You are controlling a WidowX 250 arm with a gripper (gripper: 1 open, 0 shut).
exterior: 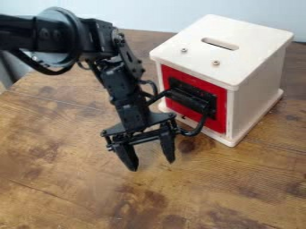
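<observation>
My black gripper (148,156) hangs above the wooden table, pointing down, its two fingers apart with nothing between them. To its right stands a pale wooden box (251,89) with a slotted top and a red front panel (174,73) carrying a black handle. A black handle sticks out from the front of that panel, and the arm partly hides the handle.
The table (72,179) is bare to the left and in front of the gripper. Its back edge runs behind the arm and box, with a white wall beyond.
</observation>
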